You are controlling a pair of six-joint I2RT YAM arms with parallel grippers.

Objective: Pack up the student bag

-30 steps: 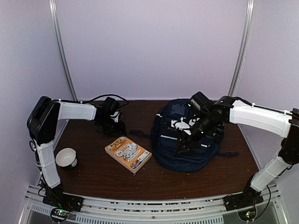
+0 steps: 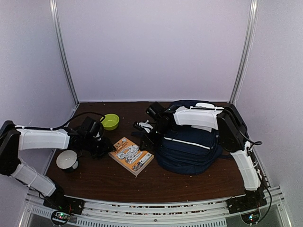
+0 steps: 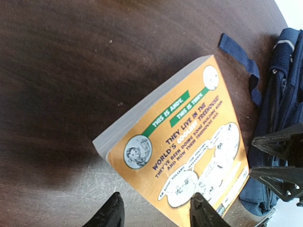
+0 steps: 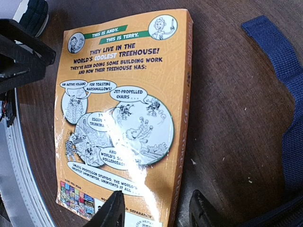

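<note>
An orange book (image 2: 131,156) lies flat on the dark table, cover text up, left of the navy backpack (image 2: 187,153). My left gripper (image 2: 110,148) hovers by the book's left edge; in the left wrist view its fingers (image 3: 110,213) stand apart with nothing between them, before the book (image 3: 184,146). My right gripper (image 2: 143,144) is above the book's right side, next to the backpack. In the right wrist view its fingers (image 4: 113,211) are parted over the lower end of the book (image 4: 123,109), holding nothing. The backpack lies with its front upward.
A green bowl (image 2: 110,122) sits behind the left gripper. A white bowl or cup (image 2: 67,160) stands at the left. A blue strap (image 3: 239,54) reaches from the backpack toward the book. Table in front of the book is free.
My right gripper has swung left from over the backpack to the book. The left one came forward to the book's left edge, uncovering the green bowl. The book has not moved.
</note>
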